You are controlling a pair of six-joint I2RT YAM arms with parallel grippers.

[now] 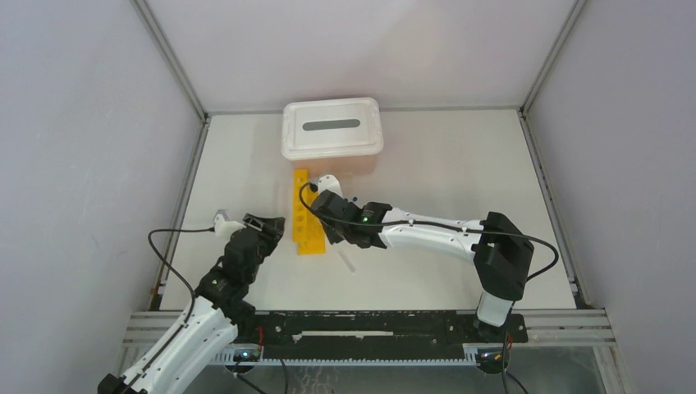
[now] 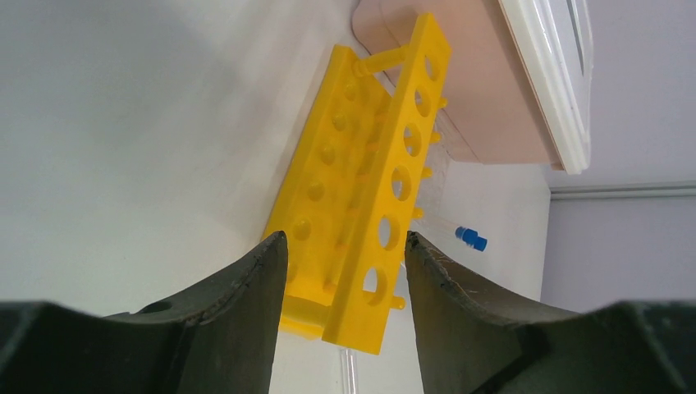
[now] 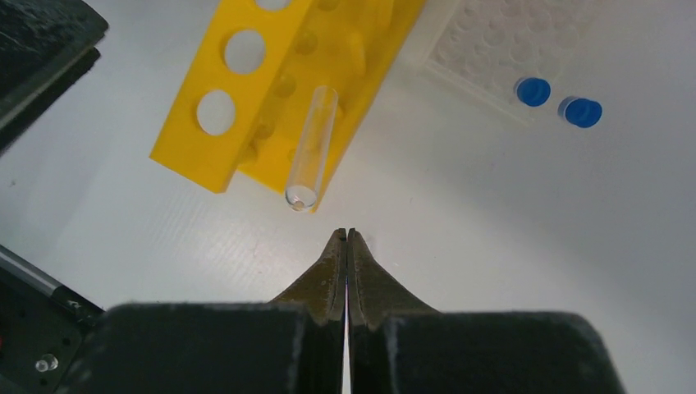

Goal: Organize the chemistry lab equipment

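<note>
The yellow tube rack (image 2: 382, 201) stands in mid-table with its row of holes empty in the left wrist view. A clear test tube (image 3: 312, 148) shows in the right wrist view, overlapping the rack's near end; whether they touch, I cannot tell. From above, the tube is a faint strip off the rack's front right corner. My right gripper is shut with nothing between its fingers, and the tube is just beyond its tips. My left gripper stands open left of the rack, its fingers apart and empty.
A clear well plate (image 3: 509, 49) sits right of the rack, with one blue cap (image 3: 533, 91) at its edge and another blue cap (image 3: 580, 112) beside it. Behind them stands a box with a white lid (image 1: 332, 148). The table's right side is otherwise clear.
</note>
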